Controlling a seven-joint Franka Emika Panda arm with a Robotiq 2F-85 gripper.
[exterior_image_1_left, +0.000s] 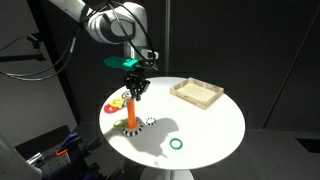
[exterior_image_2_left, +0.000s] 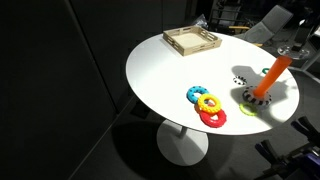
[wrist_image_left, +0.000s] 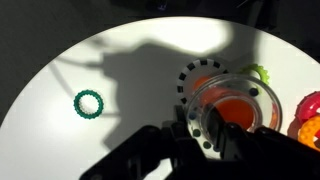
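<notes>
An orange post (exterior_image_1_left: 131, 115) stands upright on the table, with a black-and-white dotted ring (exterior_image_2_left: 255, 97) around its foot. My gripper is close to the post's top, shut on the edge of a pale, see-through ring (wrist_image_left: 277, 108). From above, the orange top (wrist_image_left: 236, 110) shows inside this ring's outline. Whether the ring is around the post or just above it, I cannot tell. In exterior view 2 the gripper (exterior_image_2_left: 294, 49) is at the upper right, and the held ring is hard to make out there.
Blue (exterior_image_2_left: 198, 89), yellow (exterior_image_2_left: 216, 107) and red (exterior_image_2_left: 212, 121) rings lie together by the table edge. A light green ring (exterior_image_2_left: 248, 111) lies near the post, and a dark green one (wrist_image_left: 88, 117) lies apart. A wooden tray (exterior_image_1_left: 196, 101) sits at the back; much of the white table is bare.
</notes>
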